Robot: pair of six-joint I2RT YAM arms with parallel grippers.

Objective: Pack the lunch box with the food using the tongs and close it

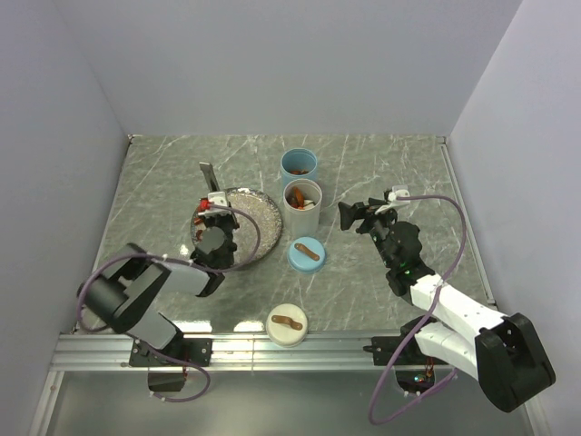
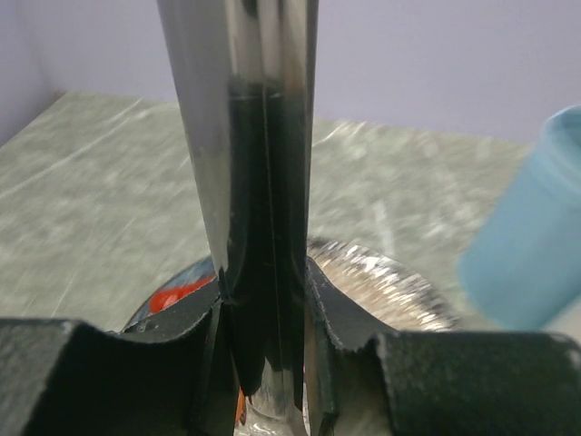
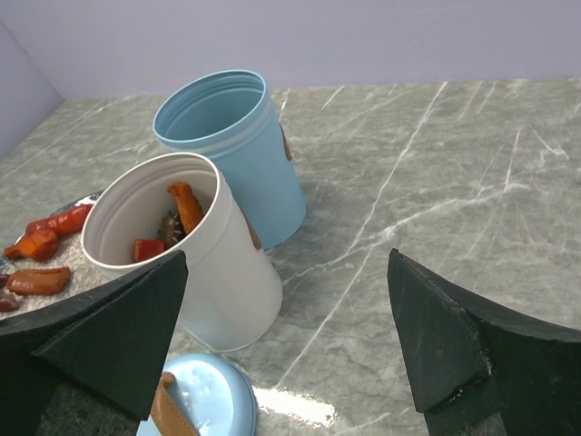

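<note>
A shiny metal utensil, seemingly tongs [image 2: 268, 182], stands nearly upright between the fingers of my left gripper [image 1: 218, 207], which is closed on it. This gripper is over the left part of the round patterned plate [image 1: 258, 216]. On that plate lie a red sausage [image 3: 65, 222], an orange piece [image 3: 34, 245] and a brown sausage [image 3: 38, 281]. Whether the tongs grip any food is hidden. The white container [image 3: 227, 291] holds an orange-brown piece [image 3: 187, 207] and a red chunk [image 3: 147, 249]. Behind it stands the blue container [image 3: 263, 173]. My right gripper is open and empty.
The blue lid [image 1: 307, 263] lies in front of the white container. Near the front edge is the white lid [image 1: 287, 338]; both lids have brown handles. Clear marble tabletop [image 1: 363, 300] spreads between the containers and my right arm.
</note>
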